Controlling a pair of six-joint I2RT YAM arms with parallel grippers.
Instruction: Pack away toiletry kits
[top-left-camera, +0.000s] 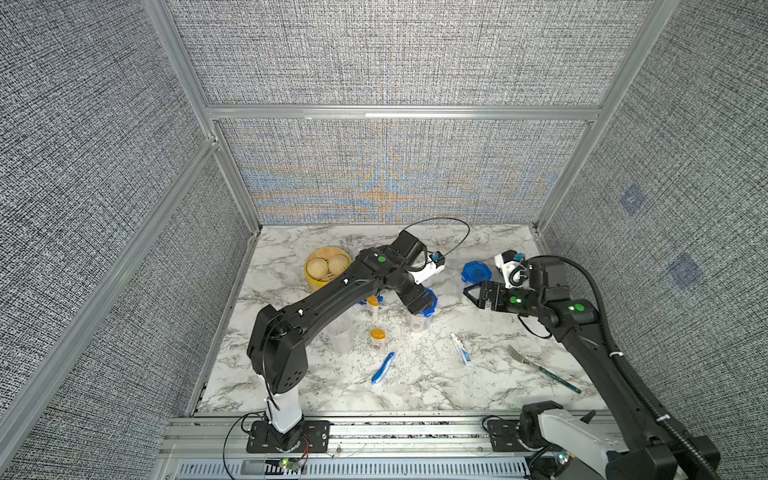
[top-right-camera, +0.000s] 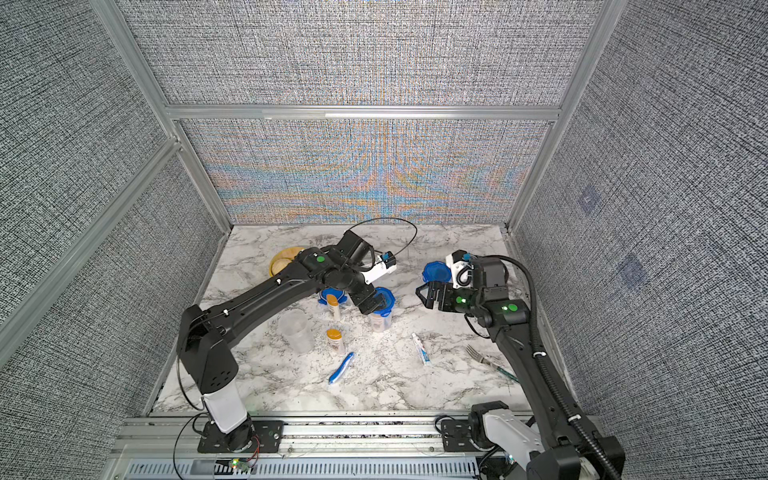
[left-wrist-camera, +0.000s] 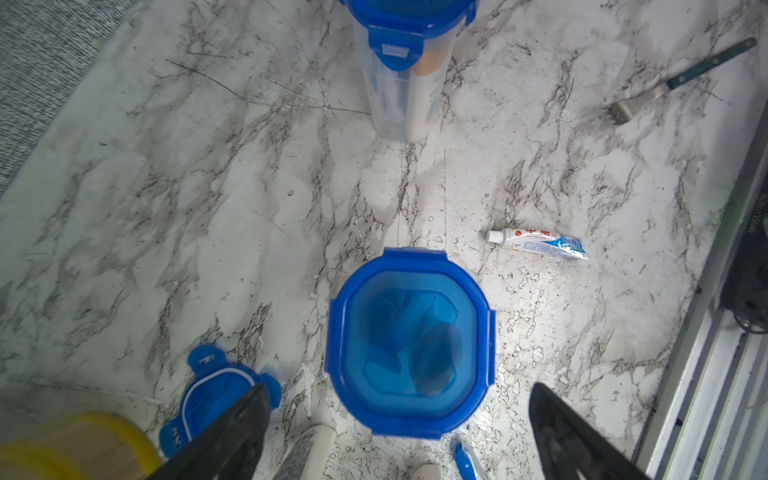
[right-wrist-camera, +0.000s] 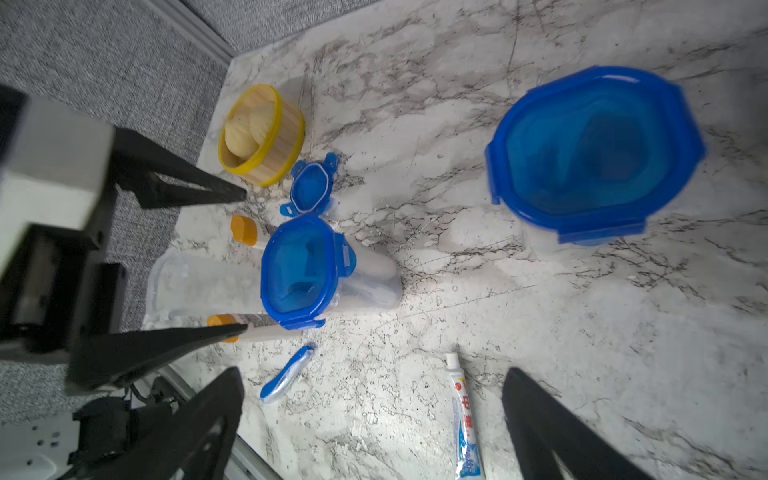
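A clear container with a blue lid stands mid-table, things dimly visible under the lid. My left gripper is open above it, one finger to either side in the left wrist view. Another blue-lidded container stands to the right, with contents showing through its wall. Close in front of that one, my right gripper hangs open and empty. An empty clear cup, a loose blue lid, two orange-capped bottles and a blue toothbrush are at left; a toothpaste tube lies front centre.
At the back left sits a yellow-rimmed basket with round buns. A green-handled fork lies at the front right, under the right arm's side. Bare marble tabletop separates the two lidded containers.
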